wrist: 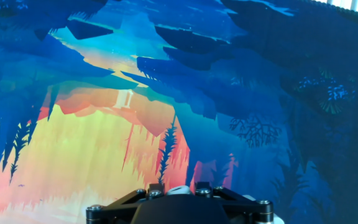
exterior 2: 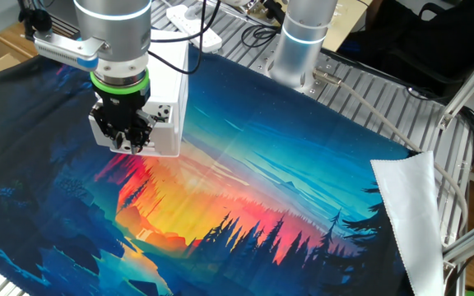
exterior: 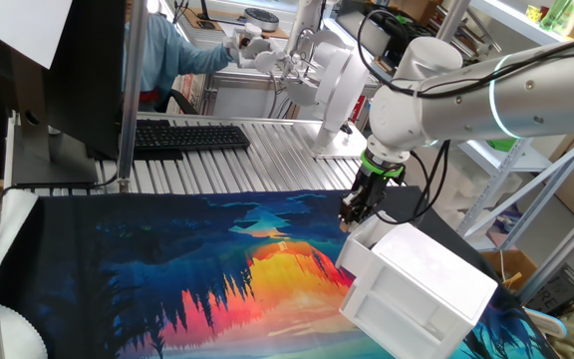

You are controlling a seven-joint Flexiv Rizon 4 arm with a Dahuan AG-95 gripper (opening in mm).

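Note:
A white box-like unit (exterior: 431, 274) stands on the printed cloth (exterior: 217, 289), an open-fronted recess in its side and a smaller white section jutting out at its left. My black gripper (exterior: 348, 221) points down right beside that jutting section; contact is unclear. From the opposite side, the gripper (exterior 2: 130, 146) overlaps the near face of the white unit (exterior 2: 168, 123). At the bottom of the wrist view, a small white rounded piece (wrist: 179, 190) shows between the gripper's (wrist: 180, 186) finger parts. Whether the fingers hold it is not clear.
Most of the cloth is bare. Behind it lie a keyboard (exterior: 182, 137) and a white fan-like device (exterior: 332, 95) on the ribbed table. A white power strip (exterior 2: 194, 29) sits behind the unit. Cables loop beside the arm. A person (exterior: 172, 60) is at the back.

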